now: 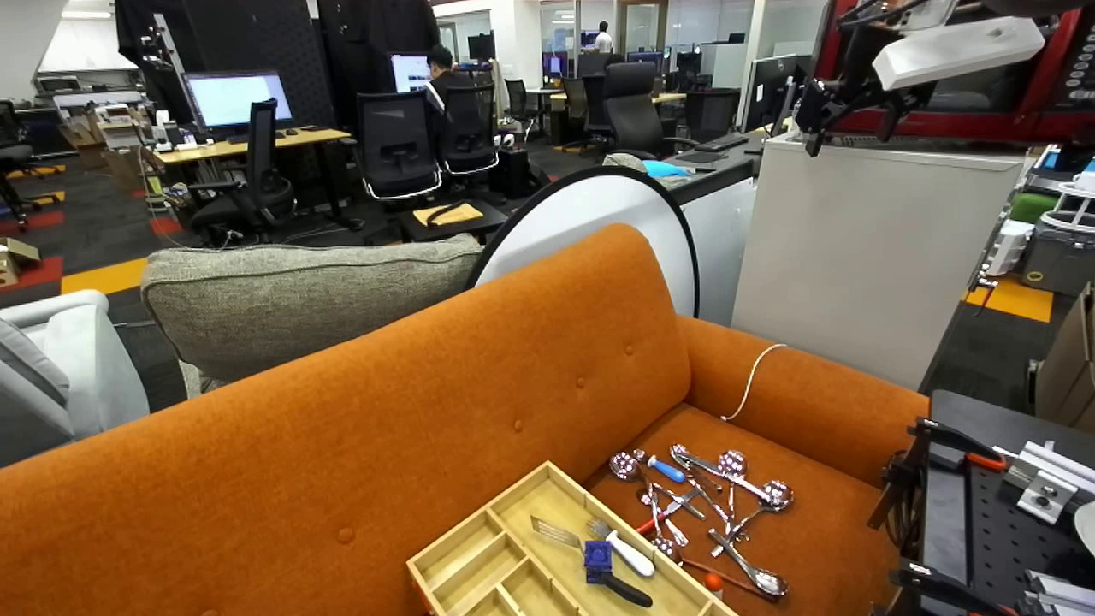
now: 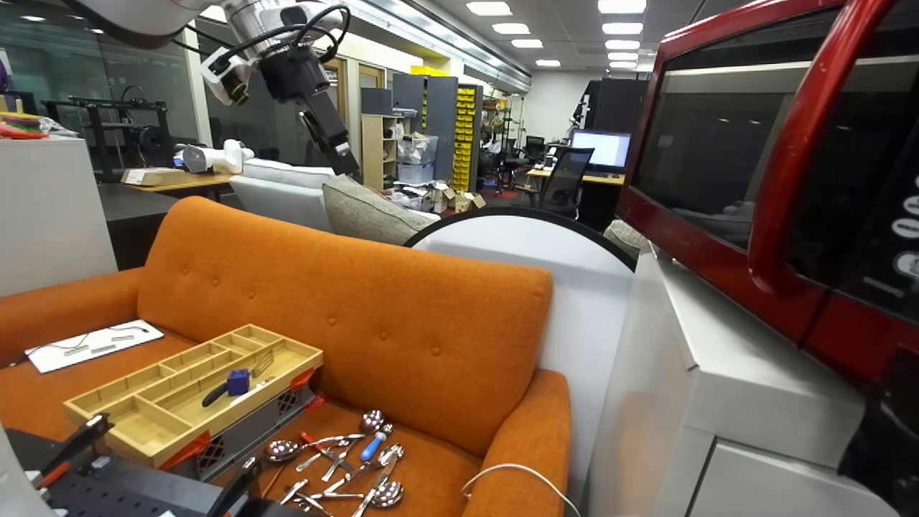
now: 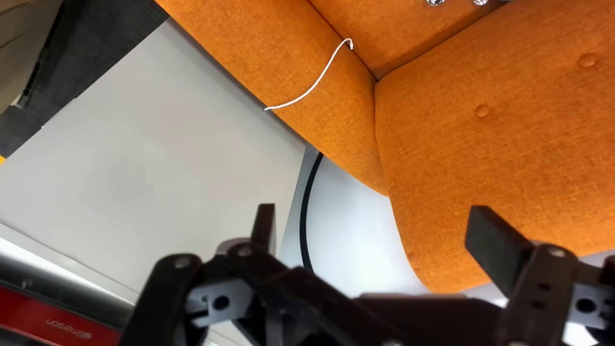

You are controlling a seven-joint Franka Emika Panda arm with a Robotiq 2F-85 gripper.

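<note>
My gripper stands open in the wrist view, its two dark fingers wide apart and nothing between them. In exterior view 1 the gripper [image 1: 816,128] hangs high, by the front of the red microwave [image 1: 955,121]. Far below it lies a wooden divided tray [image 1: 482,513], holding a fork with a white handle [image 1: 628,554] and a dark-handled spatula [image 1: 624,589] with a blue block [image 1: 597,561] on it. Metal utensils [image 1: 730,464], among them ladles and tongs, are heaped on the orange sofa seat beside the tray.
A white cabinet [image 1: 862,246] carries the microwave [image 2: 775,198]. The orange sofa [image 2: 362,284] has a white cord [image 3: 314,86] over one arm. A round reflector [image 2: 525,237] leans behind it. A black perforated table [image 1: 949,513] with clamps stands at the right. Air above the sofa is clear.
</note>
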